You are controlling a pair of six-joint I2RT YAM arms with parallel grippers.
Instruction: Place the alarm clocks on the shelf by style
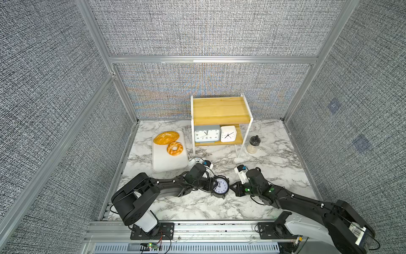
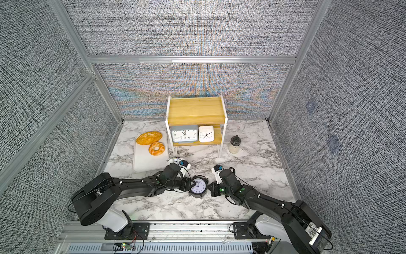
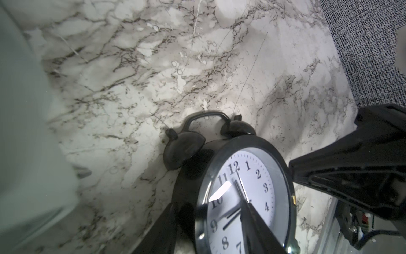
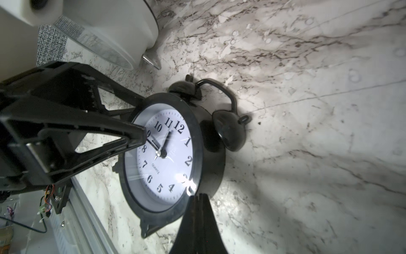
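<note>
The round black alarm clock with two bells stands on the table between my grippers. My left gripper straddles its left side, one finger in front of the face and the other behind the case; whether they press on it cannot be told. On the clock's other side, my right gripper is shut with nothing between its fingers, its tips beside the rim. The shelf's lower board bears a grey-blue rectangular clock and a white square clock. Its top board is bare.
Left of the shelf lies a white tray holding an oval bread and a ring-shaped bread. A dark-topped jar stands to the shelf's right. Clear table lies further right.
</note>
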